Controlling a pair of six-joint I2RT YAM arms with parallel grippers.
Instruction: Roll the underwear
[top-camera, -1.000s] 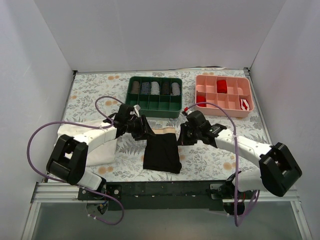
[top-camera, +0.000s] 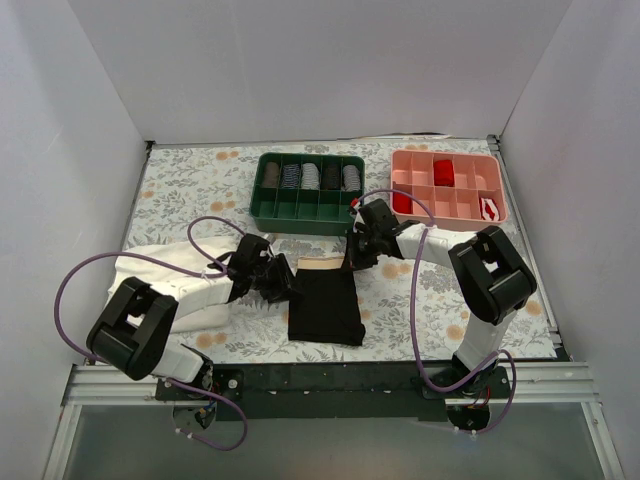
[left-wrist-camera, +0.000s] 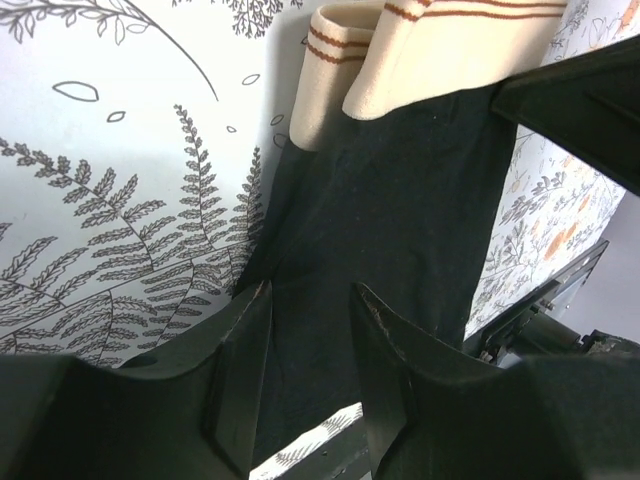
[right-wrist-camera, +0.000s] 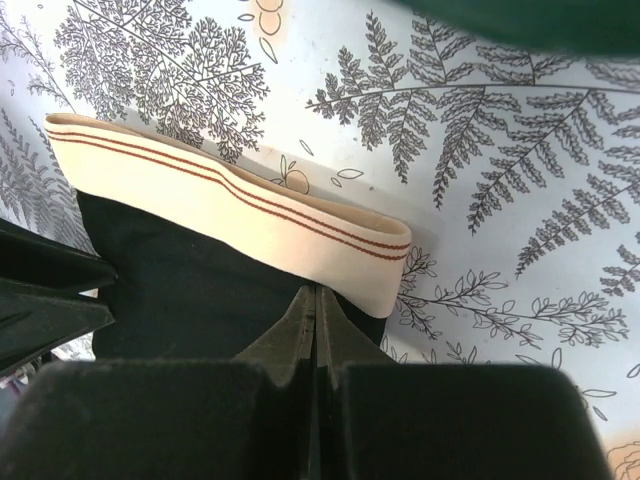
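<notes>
The black underwear (top-camera: 325, 305) lies flat at the table's front middle, its cream waistband (right-wrist-camera: 230, 205) with brown stripes at the far end. My left gripper is low over its left edge; black cloth shows in the narrow gap between the fingertips, and whether it is pinched cannot be told. At the right corner, just below the waistband, my right gripper is shut with its tips against the black cloth. Nothing shows between those fingers. In the left wrist view the waistband (left-wrist-camera: 440, 50) folds over at its near corner.
Behind the underwear stands a green divided box (top-camera: 305, 222) with rolled items in its back compartments. A pink divided box (top-camera: 465, 205) holding red items is at the back right. White cloth (top-camera: 205, 318) lies on the left. Patterned table is clear at the front right.
The right gripper has come left from beside the underwear onto its right corner. The left gripper has moved from near the waistband toward the front, along the left edge.
</notes>
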